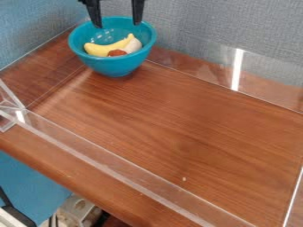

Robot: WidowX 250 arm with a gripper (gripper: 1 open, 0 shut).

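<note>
My gripper (116,19) hangs at the top edge of the camera view, fingers apart and empty, over a teal bowl (90,62) at the back left of the wooden surface. Inside the bowl lie a yellow banana (104,48), a pale rounded item (133,45) and a small reddish-brown item (117,53). The upper part of the gripper is out of frame.
The wooden surface (190,133) is clear to the right and front of the bowl. Transparent low walls (119,173) border it, with textured grey and blue walls behind and at left.
</note>
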